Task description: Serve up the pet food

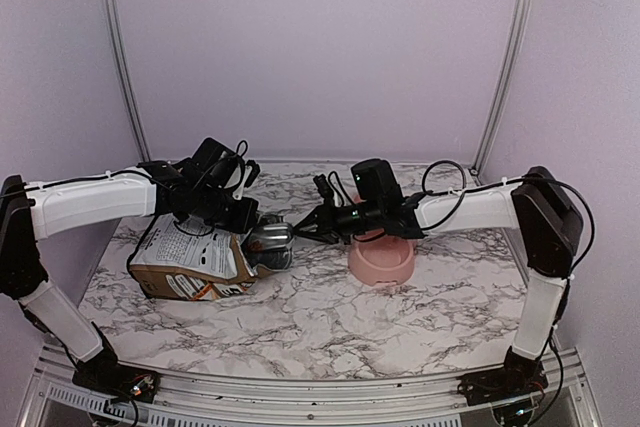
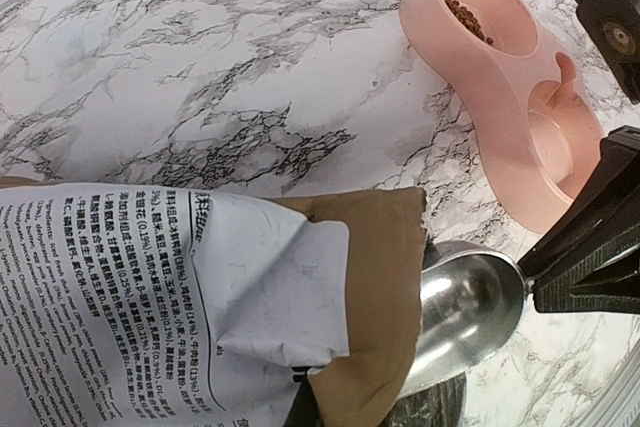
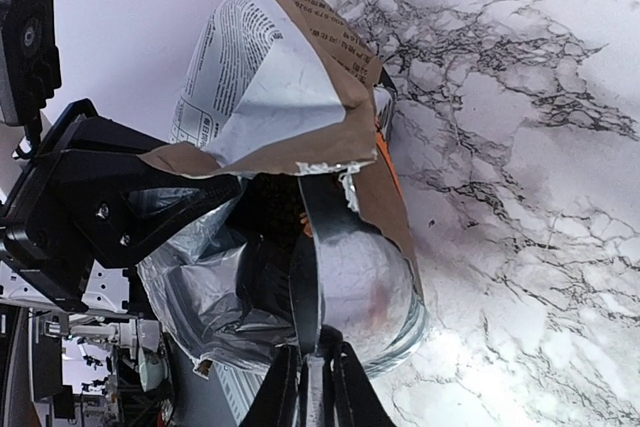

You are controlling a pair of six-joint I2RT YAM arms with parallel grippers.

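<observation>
The pet food bag (image 1: 190, 257) lies on its side at the left, mouth facing right, brown kibble (image 3: 285, 209) visible inside. My left gripper is shut on the upper edge of the bag's mouth, lifting that flap. A metal scoop (image 2: 465, 312) reaches from the mouth, its inner end hidden by the flap; the part showing is bare metal. My right gripper is shut on the scoop's handle, just right of the bag. The pink double bowl (image 2: 510, 82) stands further right, with some kibble (image 2: 467, 22) in one compartment.
Bare marble tabletop (image 1: 310, 317) stretches in front of the bag and bowl. In the top view the right arm (image 1: 470, 209) passes over part of the bowl. Pale walls (image 1: 300, 67) close in the back and sides.
</observation>
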